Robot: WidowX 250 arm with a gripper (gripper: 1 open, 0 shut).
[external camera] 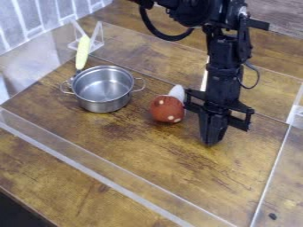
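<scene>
My black gripper (pixel 213 129) is lowered to the wooden table on the right, just beside a round reddish object (pixel 167 110) with a white shape (pixel 176 93) behind it. Whether anything is between the dark fingers cannot be made out. A steel pot (pixel 103 87) with two handles stands to the left.
A yellow corn cob (pixel 83 51) and a small clear rack (pixel 96 34) are at the upper left. Pale edges border the wooden table (pixel 119 177) at left and right. The front of the table is clear.
</scene>
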